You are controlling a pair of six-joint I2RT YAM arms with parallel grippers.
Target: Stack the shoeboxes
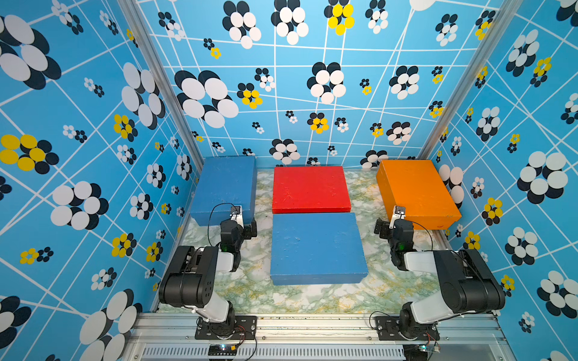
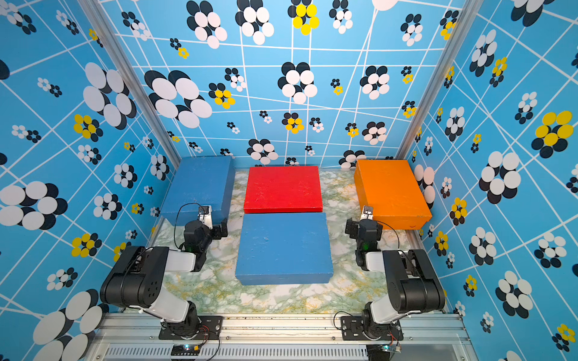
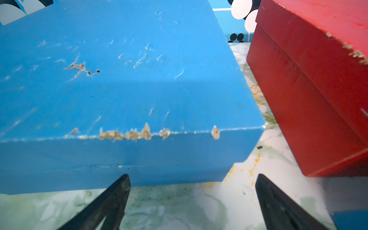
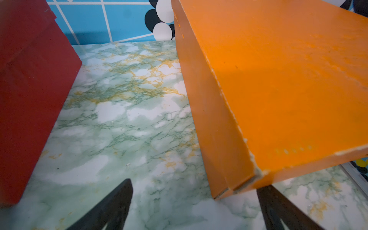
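Observation:
Two blue shoeboxes lie flat and apart: one at the back left point(image 1: 225, 183), the other at the front middle point(image 1: 317, 245). Directly behind the front one is a red shoebox point(image 1: 310, 187). An orange shoebox point(image 1: 418, 186) stands angled at the back right. My left gripper is open, in front of the back-left blue box, with bare marble between its fingers. Also open and empty is my right gripper, by the near corner of the orange box; its right finger point(image 4: 283, 209) shows just below that corner in the right wrist view.
Patterned blue walls point(image 2: 289, 78) close in the back and sides. Free marble table point(image 1: 364, 192) shows between the red and orange boxes, with a narrower strip between the red and back-left blue boxes. A metal rail point(image 1: 313, 322) runs along the front.

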